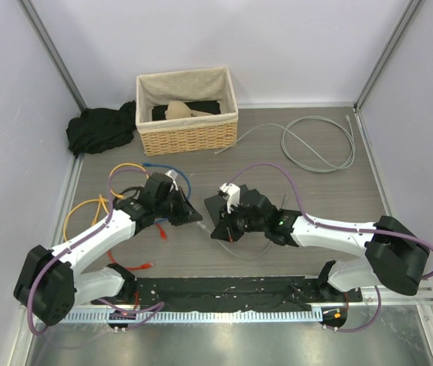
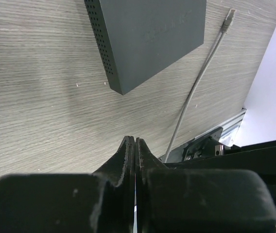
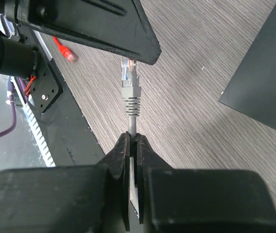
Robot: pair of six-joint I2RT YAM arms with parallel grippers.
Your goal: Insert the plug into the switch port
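My right gripper is shut on a grey network cable just behind its plug [image 3: 130, 92], whose clear tip points up toward the other arm's black finger. My left gripper is shut, with nothing visible between its fingertips; from the top view it sits at the left of the right gripper, close to the plug. The switch, a dark box [image 2: 152, 34] with perforated side, lies on the table above the left gripper in the left wrist view and at the right edge [image 3: 264, 73] in the right wrist view.
A wicker basket [image 1: 186, 137] and black cloth [image 1: 98, 130] stand at the back. Orange, blue and red cables [image 1: 98, 210] lie at the left. A coiled grey cable [image 1: 323, 168] lies at the back right.
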